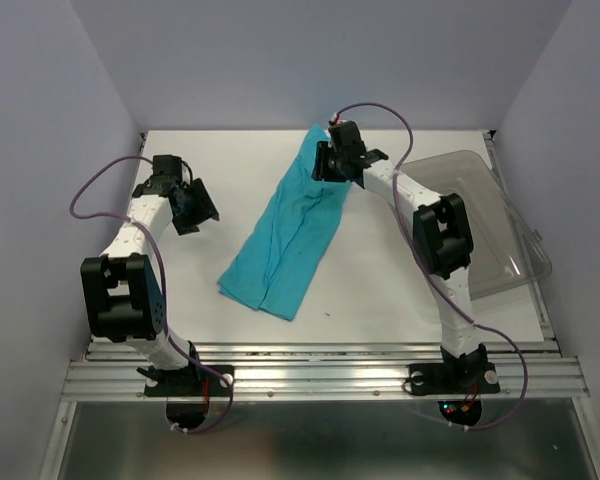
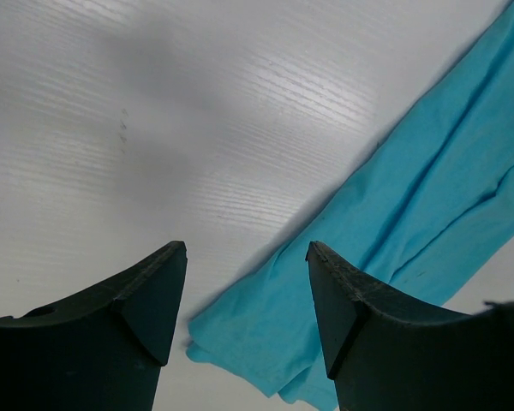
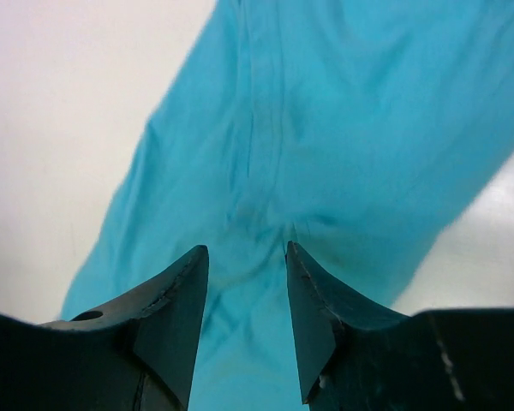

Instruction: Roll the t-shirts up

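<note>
A teal t-shirt (image 1: pixel 290 235) lies as a long folded strip, slanting from the back middle of the table to the front left. Over its far part stands my right gripper (image 1: pixel 320 172); in the right wrist view teal cloth (image 3: pixel 265 180) fills the space beyond its parted fingers. Nothing is visibly pinched between them. My left gripper (image 1: pixel 212 222) is left of the shirt, above bare table, its fingers apart. In the left wrist view the shirt's near end (image 2: pixel 283 334) shows beyond and beneath the right-hand finger (image 2: pixel 338 300).
A clear plastic bin (image 1: pixel 470 200) takes up the table's right side, with the right arm reaching across its near-left edge. White tabletop (image 1: pixel 400 310) is bare at the front middle, and also at the back left.
</note>
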